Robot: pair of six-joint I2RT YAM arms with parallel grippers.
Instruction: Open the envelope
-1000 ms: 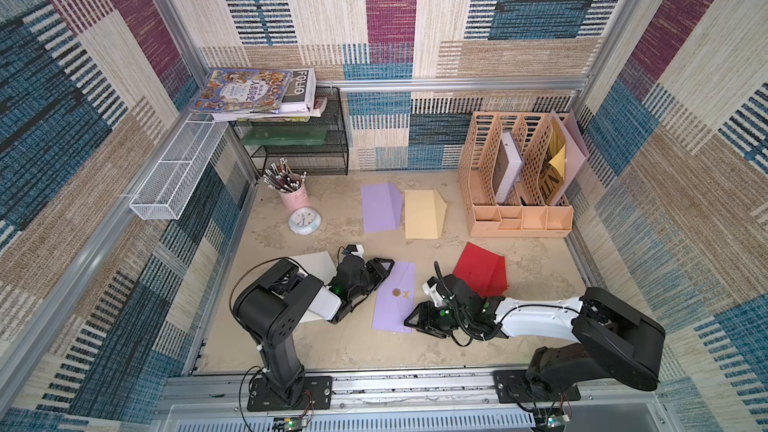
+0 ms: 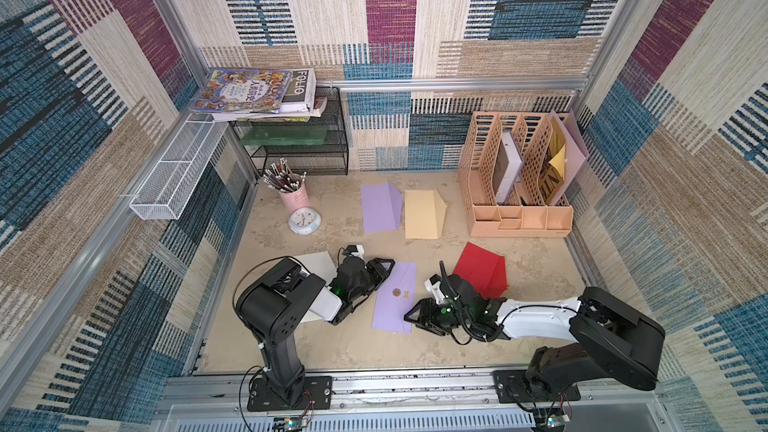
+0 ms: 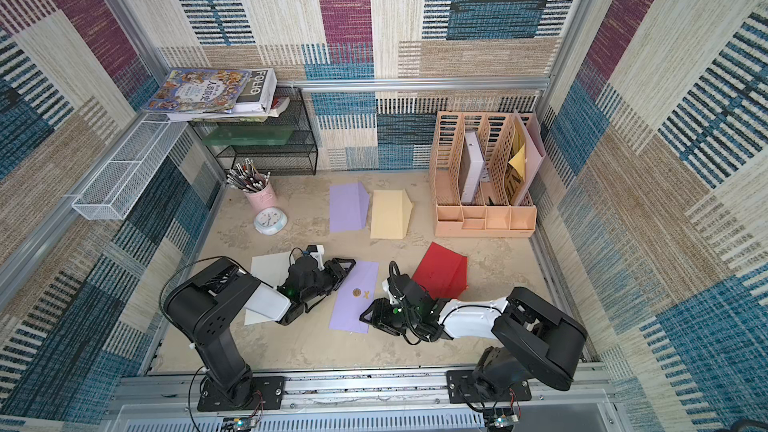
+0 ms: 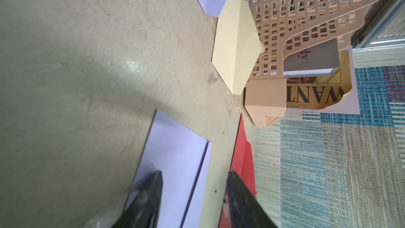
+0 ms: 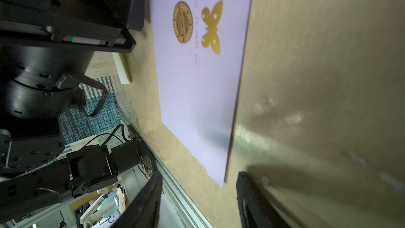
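A lilac envelope with a gold seal and butterfly lies closed on the table between my grippers. My left gripper hovers open at its upper left end, the envelope's edge seen beyond the fingers in the left wrist view. My right gripper is low at the envelope's front right corner, its fingers apart, the corner just beyond the gap between them with nothing visibly gripped.
Red, cream and another lilac envelope lie around it, with white paper under the left arm. An organiser, pencil cup and clock stand behind.
The left arm is still.
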